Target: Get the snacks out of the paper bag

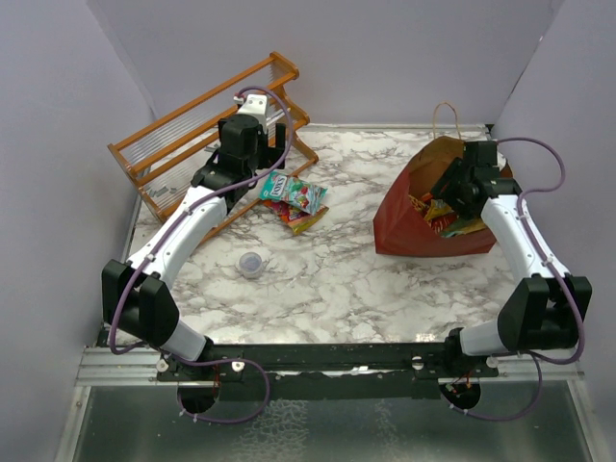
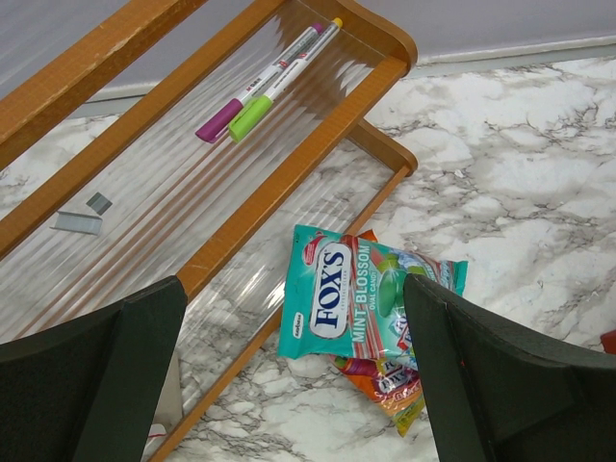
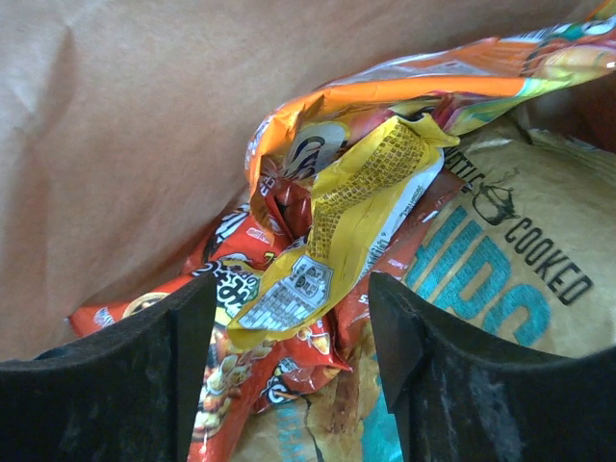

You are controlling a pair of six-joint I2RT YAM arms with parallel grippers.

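The brown-red paper bag (image 1: 407,221) stands at the right. My right gripper (image 1: 452,183) is open inside its mouth, above snack packs: a yellow wrapper (image 3: 337,231), red packs (image 3: 241,289), an orange pack (image 3: 385,91) and a kraft chips bag (image 3: 500,260). My left gripper (image 1: 250,144) hangs open above the left side, empty. Below it on the marble table lie a teal Fox's Mint Blossom pack (image 2: 371,294) and red and yellow packs (image 2: 385,390).
A tilted wooden rack (image 1: 149,168) with two markers (image 2: 250,96) takes up the back left. A small translucent round item (image 1: 250,265) sits at the front left. The middle of the marble table (image 1: 318,294) is clear.
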